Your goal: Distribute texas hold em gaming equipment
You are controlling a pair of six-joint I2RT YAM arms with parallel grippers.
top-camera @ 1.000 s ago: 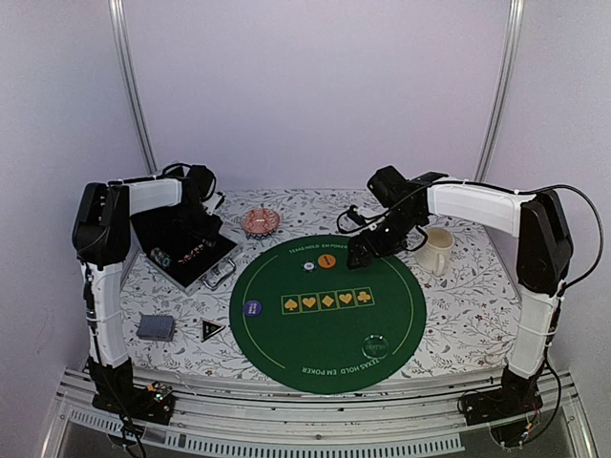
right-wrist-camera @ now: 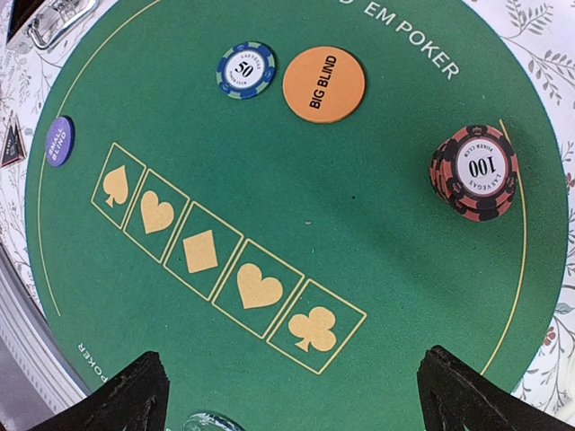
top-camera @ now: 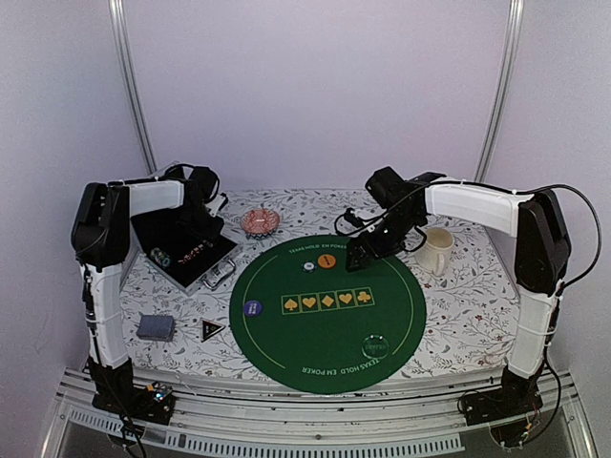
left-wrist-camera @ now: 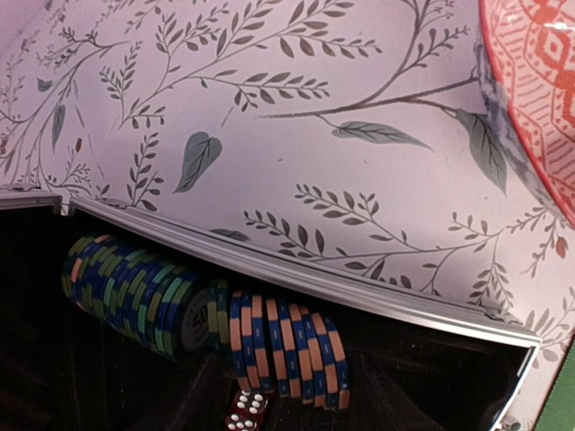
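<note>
The open case (top-camera: 196,272) holds a row of green-and-blue chips (left-wrist-camera: 126,292) and a shorter row of orange-and-blue chips (left-wrist-camera: 287,350). Over the case, my left gripper stands partly open, its dark fingers (left-wrist-camera: 193,395) on either side of the orange-and-blue row; contact is hard to make out. Red dice (left-wrist-camera: 244,411) show just below. My right gripper hovers open and empty over the green poker mat (right-wrist-camera: 395,296). On the mat lie a 50 chip (right-wrist-camera: 245,70), the big blind button (right-wrist-camera: 323,84), the small blind button (right-wrist-camera: 59,142) and a stack of 100 chips (right-wrist-camera: 474,172).
A red patterned bowl (top-camera: 260,222) stands between case and mat. A beige mug (top-camera: 436,251) is at the mat's right. A clear round disc (top-camera: 375,347) lies at the mat's front; a card box (top-camera: 157,327) and a black triangle (top-camera: 211,329) lie left of it.
My left gripper has shifted very slightly over the case, a little to the right. The right arm and the items on the mat look unmoved.
</note>
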